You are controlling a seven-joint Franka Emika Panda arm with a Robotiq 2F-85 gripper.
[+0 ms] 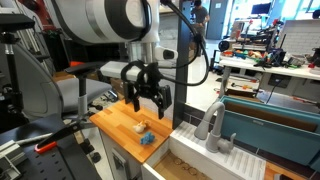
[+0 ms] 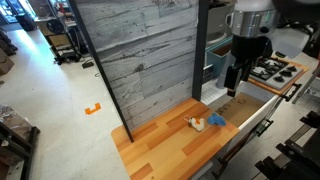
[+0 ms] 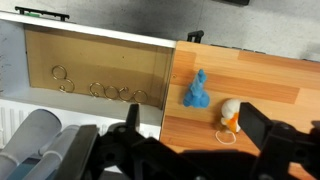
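A small blue toy (image 1: 147, 138) lies on the wooden counter (image 1: 112, 122); in the wrist view the blue toy (image 3: 197, 90) is close to the edge of the open drawer. Beside it sits a white and orange toy (image 3: 231, 115), seen also in exterior view 2 as a pale toy (image 2: 197, 124). My gripper (image 1: 148, 101) hangs above the counter, over the two toys, with its fingers wide apart and nothing between them. In the wrist view, the dark fingers (image 3: 131, 141) show at the lower left and right, and neither touches a toy.
An open white-walled drawer (image 3: 90, 36) adjoins the counter, with several thin rings (image 3: 110, 90) on its brown bottom. A grey faucet (image 1: 210, 125) rises by the sink. A dark post (image 1: 181, 60) and a grey wooden wall (image 2: 160, 60) stand behind the counter.
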